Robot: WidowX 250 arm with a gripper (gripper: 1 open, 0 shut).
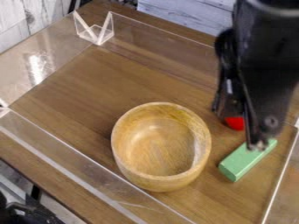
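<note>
A round wooden bowl (pixel 160 146) sits on the brown tray floor in the lower middle, empty inside. To its right lies a light green block (pixel 246 160). Part of a red object (pixel 233 122) shows just above it, mostly hidden behind the dark gripper, which fills the upper right of the view, large and blurred. Its fingertips cannot be made out clearly, nor whether it is open or shut.
Clear plastic walls edge the wooden tray (pixel 100 87). A small clear bracket (pixel 94 31) stands at the top left. The left and upper middle of the tray are bare.
</note>
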